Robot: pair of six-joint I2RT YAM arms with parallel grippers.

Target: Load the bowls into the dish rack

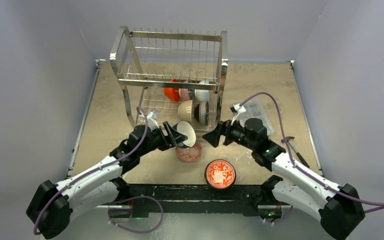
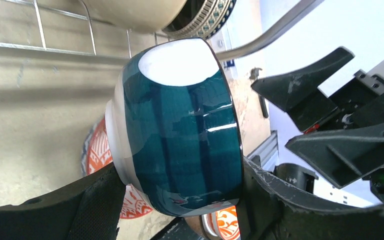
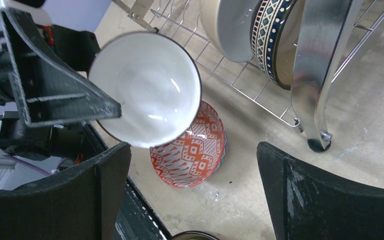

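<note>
A dark teal bowl with a white inside (image 1: pixel 186 133) is held up in front of the dish rack (image 1: pixel 170 84), tilted on its side. My left gripper (image 1: pixel 175 137) is shut on it; in the left wrist view the teal bowl's outer wall (image 2: pixel 185 135) fills the space between the fingers. My right gripper (image 1: pixel 214 137) stands open to its right, empty and apart from the bowl. Under the held bowl, a red-patterned bowl (image 3: pixel 192 152) rests on the table. An orange-and-white bowl (image 1: pixel 220 174) with a dark rim lies near the front edge.
On the rack's lower level stand a beige bowl (image 1: pixel 185 111), a dark patterned bowl (image 1: pixel 203 113), an orange bowl (image 1: pixel 171 93) and others behind. The upper level looks empty. A clear plastic tray (image 1: pixel 256 114) and a hammer (image 1: pixel 297 151) lie at the right.
</note>
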